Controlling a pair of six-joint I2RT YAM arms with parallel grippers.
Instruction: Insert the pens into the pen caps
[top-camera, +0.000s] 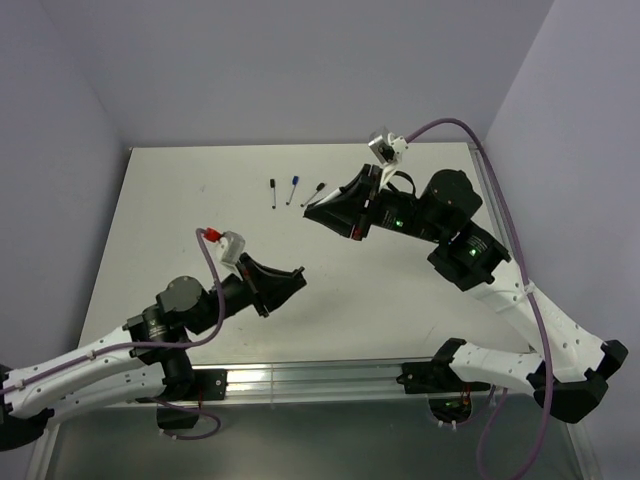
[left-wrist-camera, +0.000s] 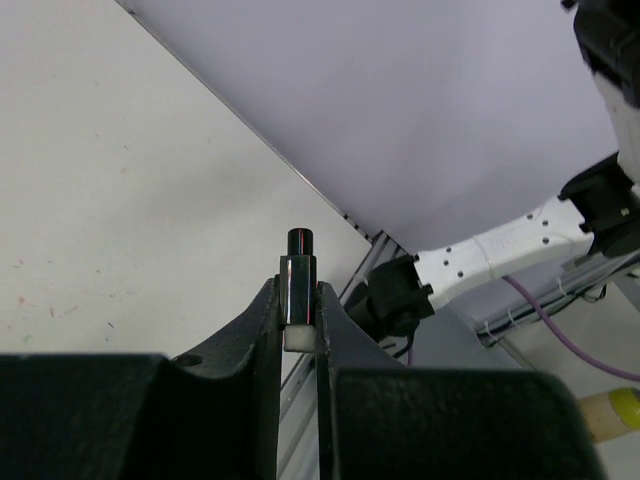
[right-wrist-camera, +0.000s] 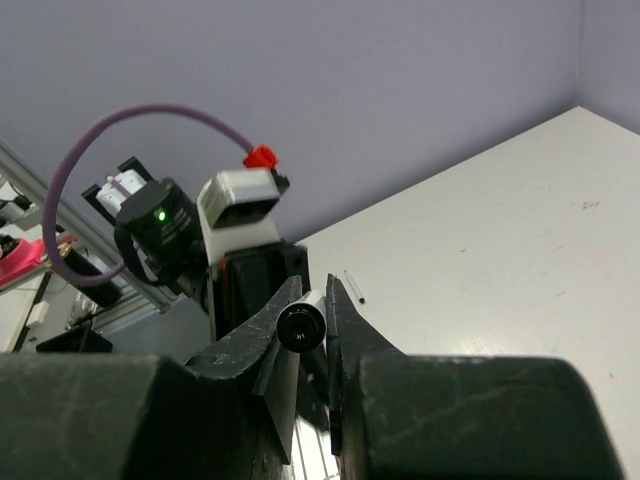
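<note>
My right gripper is shut on a white-barrelled pen, held above the table. In the right wrist view that pen faces the camera end-on, with a dark round end. Lower down in the top view is my left gripper, shut on a small black pen cap with a pale grey end, standing up between its fingers. A clear gap separates the two grippers. Toward the back of the table lie a black-capped pen, a blue-capped pen and another black-capped pen.
The white table is bare around the pens, with free room at left and front right. Walls rise behind and at the sides. A metal rail runs along the front edge. Purple cables loop from both arms.
</note>
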